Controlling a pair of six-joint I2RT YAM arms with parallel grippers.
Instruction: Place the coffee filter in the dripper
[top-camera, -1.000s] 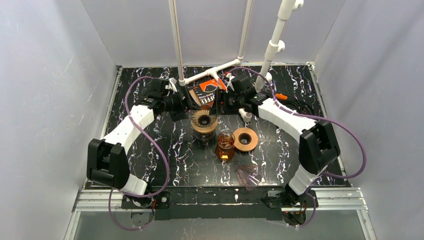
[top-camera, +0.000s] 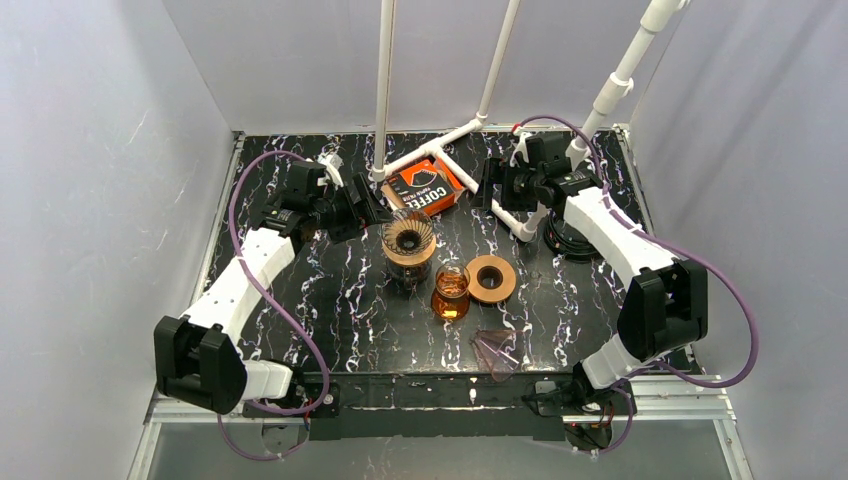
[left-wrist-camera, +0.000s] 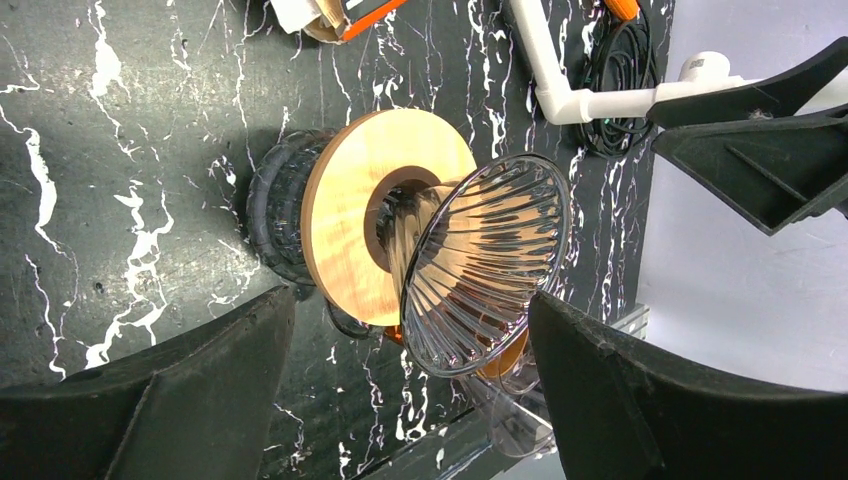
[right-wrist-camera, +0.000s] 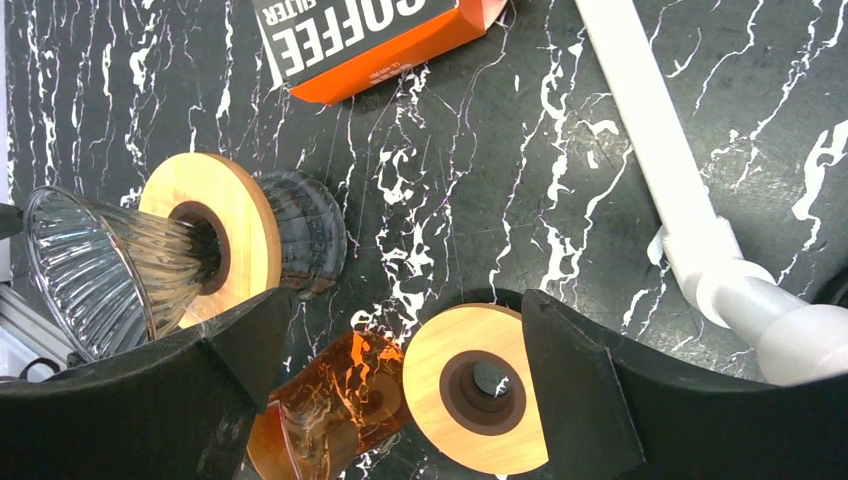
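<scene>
The clear ribbed glass dripper (top-camera: 408, 237) stands with its wide mouth up in a wooden collar (left-wrist-camera: 345, 220) on a glass base. No paper filter shows inside it. An orange and black coffee filter box (top-camera: 424, 187) lies behind it, its pale end flap open in the left wrist view. My left gripper (top-camera: 368, 214) is open beside and above the dripper's left side, with nothing held. To the right of the box, my right gripper (top-camera: 487, 188) hangs open and empty, its fingers (right-wrist-camera: 590, 370) well apart.
An amber glass vessel (top-camera: 451, 292) and a wooden-collared piece (top-camera: 491, 279) stand in front of the dripper. Nearer the front edge lies a clear cone (top-camera: 497, 352). White pipes (top-camera: 460, 172) cross the back, and a black cable coil (top-camera: 570, 240) lies at right. The left of the table is bare.
My right gripper has moved right, away from the dripper and box. The left arm has shifted slightly left. White pipes at the back have swung right, and the dripper stays in place.
</scene>
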